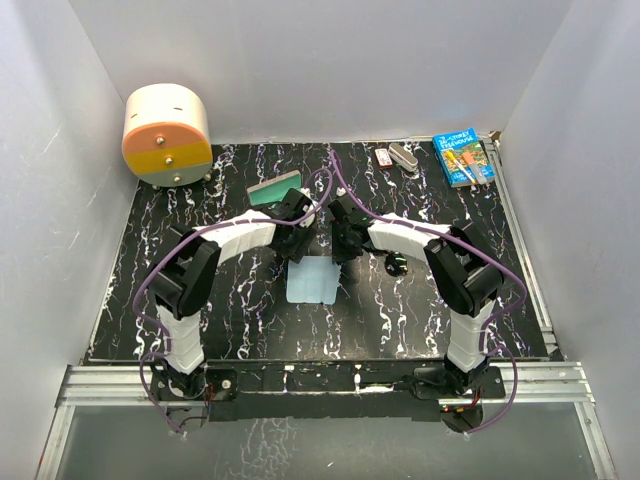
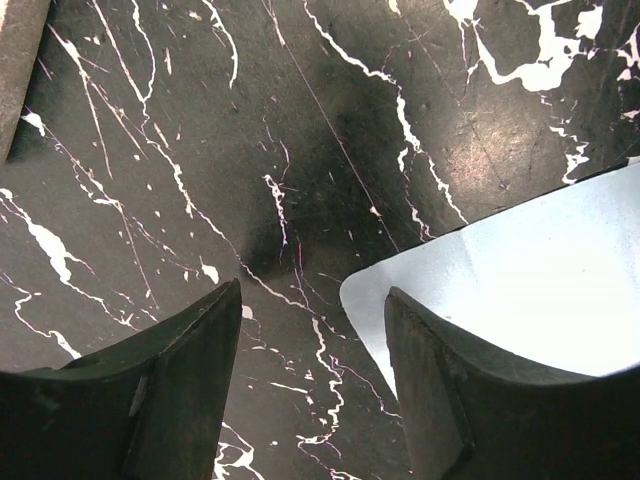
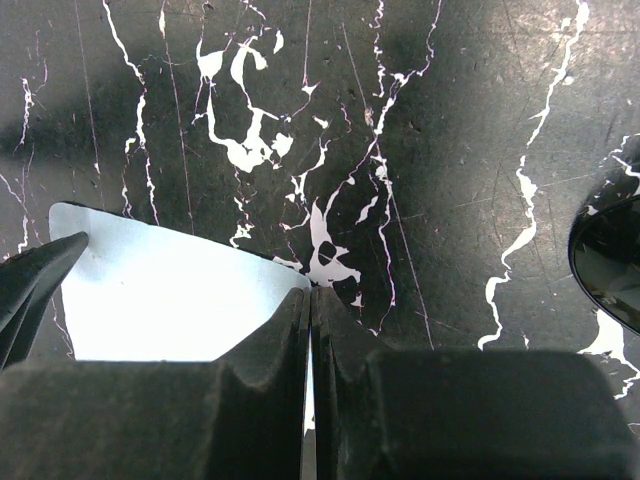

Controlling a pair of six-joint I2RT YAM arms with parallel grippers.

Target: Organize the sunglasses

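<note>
A pale blue cloth [image 1: 312,284] lies on the dark marbled table between the arms. My right gripper is shut on the cloth's far right corner. At the far left corner, my left gripper stands open; one of its fingers overlaps the cloth [image 2: 530,270] in the left wrist view, and nothing is gripped. The dark sunglasses [image 1: 396,265] rest on the table right of the cloth, partly under the right arm in the top view; one black lens [image 3: 612,262] shows at the right wrist view's edge.
Behind the left arm lies a green-lined case [image 1: 275,190]. A rounded drawer box [image 1: 167,135] stands back left. At the back right are a small red-and-white box [image 1: 383,158], a beige case [image 1: 403,157] and a book [image 1: 463,158]. The table's front is clear.
</note>
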